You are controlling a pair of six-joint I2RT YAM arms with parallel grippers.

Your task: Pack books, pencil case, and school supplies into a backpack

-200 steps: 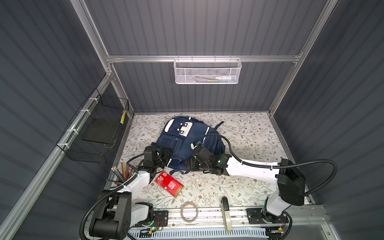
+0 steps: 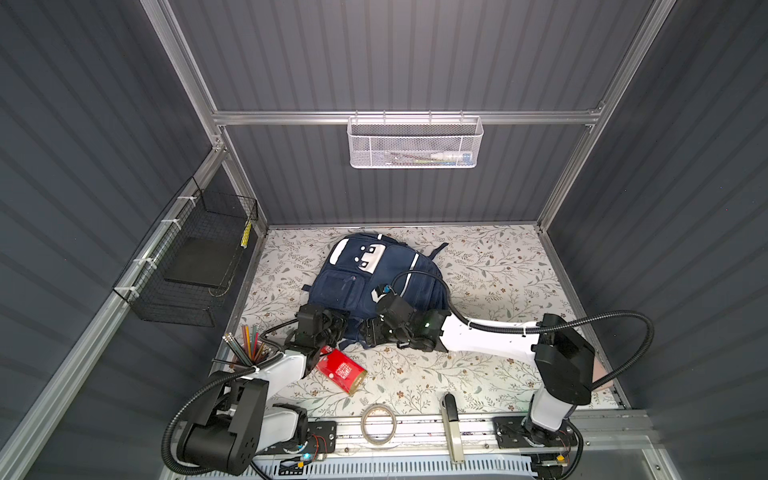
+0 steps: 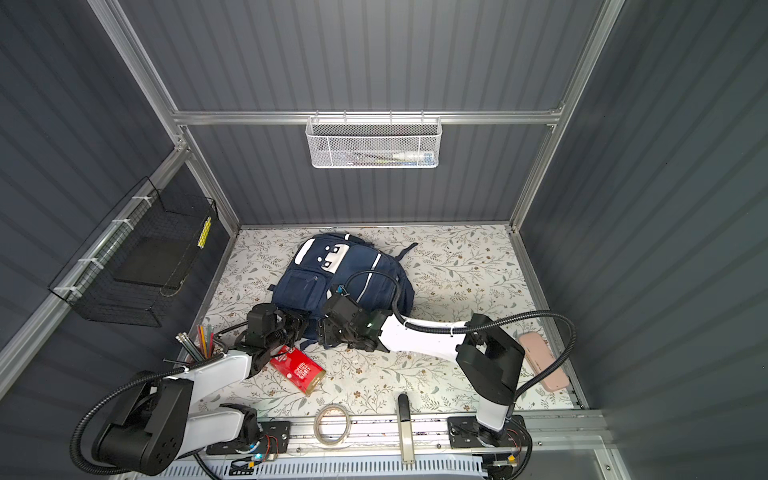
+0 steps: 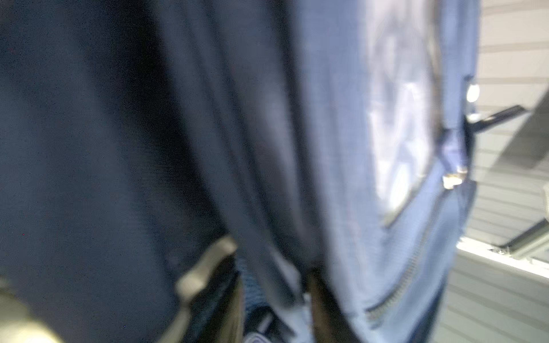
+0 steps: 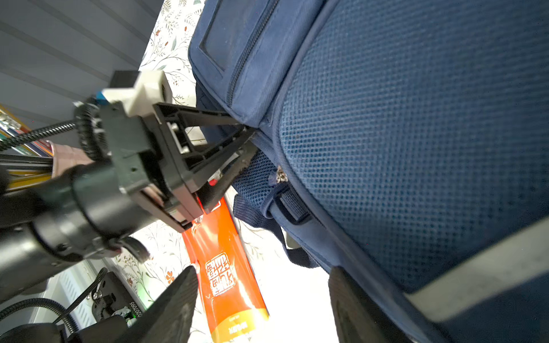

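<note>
The navy backpack (image 2: 376, 276) lies on the patterned table, a white bear patch on its front. At its lower left edge is my left gripper, its fingers part open against the fabric near a zip. The left wrist view is blurred and mostly filled by blue cloth; some shows between the fingers. My right gripper stands open by the lower edge, the backpack's side close to one finger (image 5: 351, 303). Nothing shows held in it. A pink pencil case (image 3: 546, 361) lies at the far right, partly behind the right arm's cable.
A red packet (image 2: 341, 369) lies below the left gripper. Pencils (image 2: 249, 342) stand at the left edge. A black wire basket (image 2: 192, 260) and a white basket (image 2: 415, 144) hang on the frame. Tape (image 2: 378, 424) lies in front. The table's right back is clear.
Both grippers have come closer together along the backpack's lower edge: the left one slid right and slightly down, the right one slightly left. The red packet is now partly covered by the left gripper.
</note>
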